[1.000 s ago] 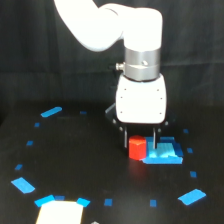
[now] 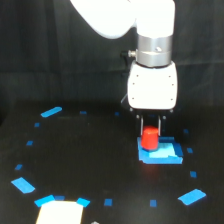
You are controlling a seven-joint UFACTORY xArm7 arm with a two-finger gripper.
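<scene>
The red block (image 2: 150, 139) is between the fingers of my gripper (image 2: 150, 127), which is shut on its upper part. Block and gripper are right of centre, below the white arm. A small light-blue tray (image 2: 168, 157) lies on the dark table, and the block overlaps its left part in the view. Whether the block touches the tray floor or hangs just above it, I cannot tell. The block hides some of the tray's inside.
Flat blue markers lie scattered on the dark table, including larger strips at the left (image 2: 23, 185), back left (image 2: 51, 112) and right (image 2: 191, 197). A pale, orange-edged object (image 2: 60, 213) is cut off by the bottom edge. The table left of the tray is clear.
The red block has moved right, from beside the tray's left side to over the tray. My gripper's fingers were wide apart and have closed around it; the arm has shifted right.
</scene>
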